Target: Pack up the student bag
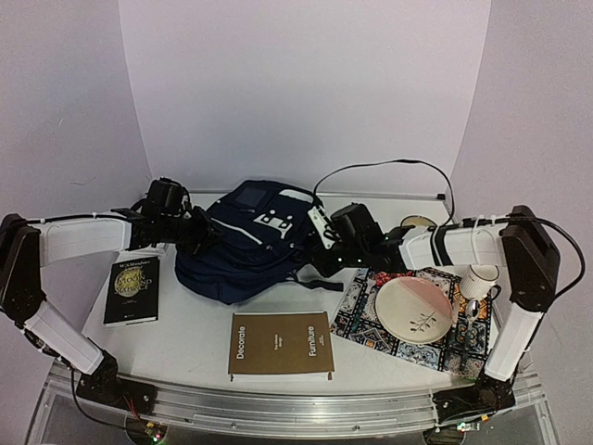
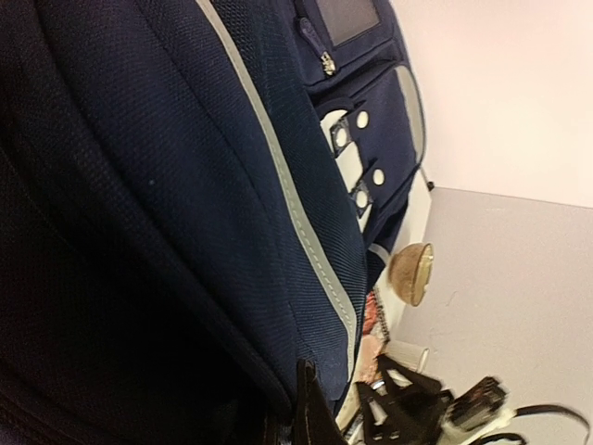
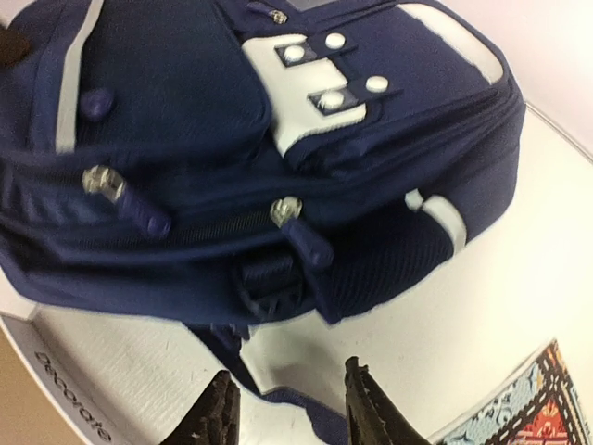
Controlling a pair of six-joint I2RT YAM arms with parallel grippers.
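The navy student bag (image 1: pixel 250 236) lies tilted on the table's back half, white patches and snaps facing up. My left gripper is at the edge of its dark opening; the fingers look close together, with the bag's rim running in between them. In the right wrist view, my right gripper stands open beside the bag's zip side, with two zip pulls (image 3: pixel 306 236) in front of it. A strap and table show past its fingers. A black book (image 1: pixel 132 289) lies at the left, and a brown "Decorate Furniture" book (image 1: pixel 281 345) at front centre.
On the right, a patterned mat (image 1: pixel 366 338) carries a pink-and-white plate (image 1: pixel 414 311), with a white mug (image 1: pixel 478 281) and cutlery near its right side. A round wooden-looking bowl (image 2: pixel 410 273) stands behind the right arm. Bare table lies between the books.
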